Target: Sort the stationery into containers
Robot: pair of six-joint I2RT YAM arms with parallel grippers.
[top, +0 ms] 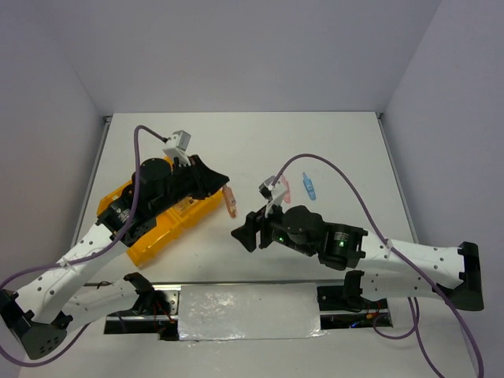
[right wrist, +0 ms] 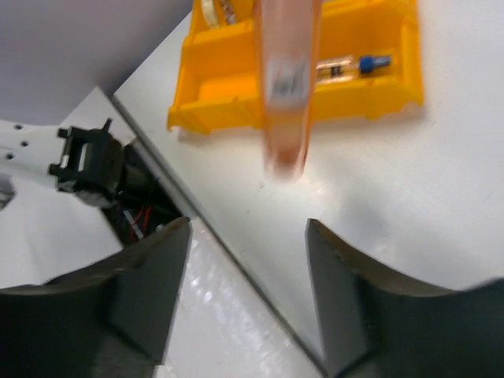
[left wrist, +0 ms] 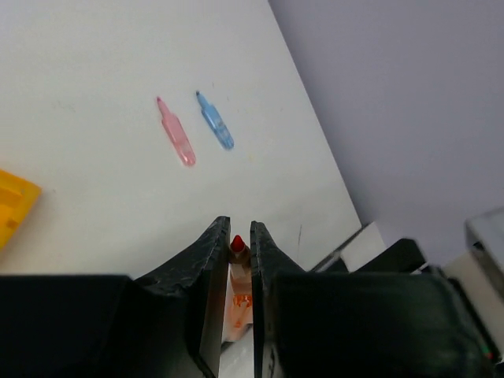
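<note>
My left gripper [top: 225, 187] is shut on a translucent orange pen [top: 230, 203], which hangs down past the fingertips beside the yellow tray [top: 169, 232]. In the left wrist view a red tip tops the pen [left wrist: 239, 295] between the fingers. To the right and slightly lower, my right gripper [top: 249, 238] is open and apart from the pen; its fingers [right wrist: 175, 252] have only bare surface between them. A pink marker [left wrist: 177, 138] and a blue marker [left wrist: 214, 120] lie on the table. The left arm covers part of the tray.
In the right wrist view, a blue-capped item [right wrist: 374, 63] lies in a tray compartment. The white table [top: 236, 142] is clear at the back and centre. A grey wall [top: 465, 157] rises at the right; both arms stand close together at the middle.
</note>
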